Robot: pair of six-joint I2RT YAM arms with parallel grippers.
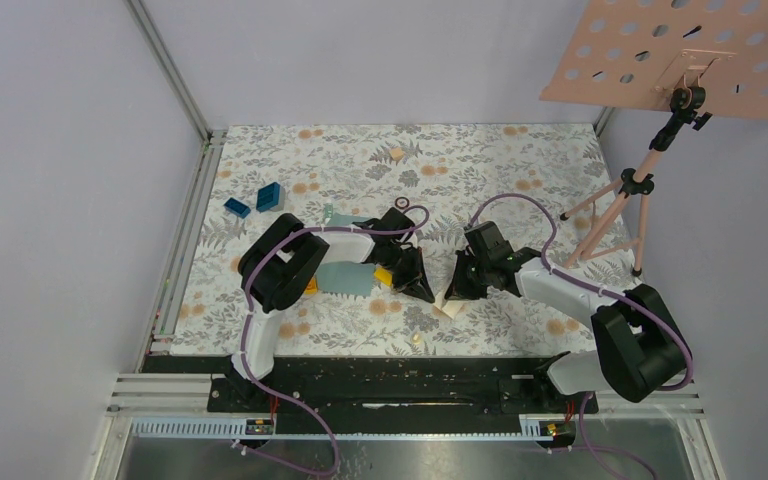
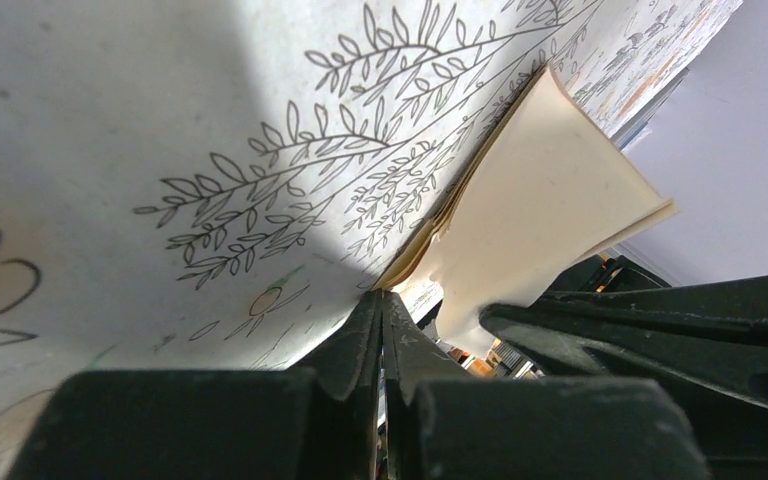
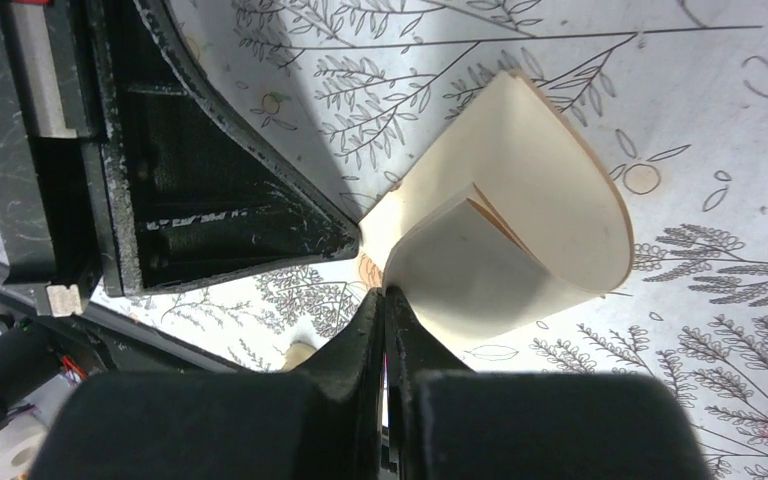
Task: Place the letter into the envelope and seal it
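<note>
A small cream paper piece, seemingly the envelope (image 1: 450, 309), lies near the table's front between both arms. My left gripper is shut at its corner, with the thin paper edge running in between the fingertips. From the other side, my right gripper is shut on a raised, curled part of the envelope (image 3: 570, 190). Layered edges show along one side of the envelope (image 2: 550, 190) in the left wrist view. Whether any of these layers is the letter, I cannot tell.
Under the left arm lies a teal mat (image 1: 345, 278) with a yellow block (image 1: 384, 275) at its edge. Blue boxes (image 1: 270, 197) stand at the back left, a tripod (image 1: 615, 215) at the right. The back middle is mostly clear.
</note>
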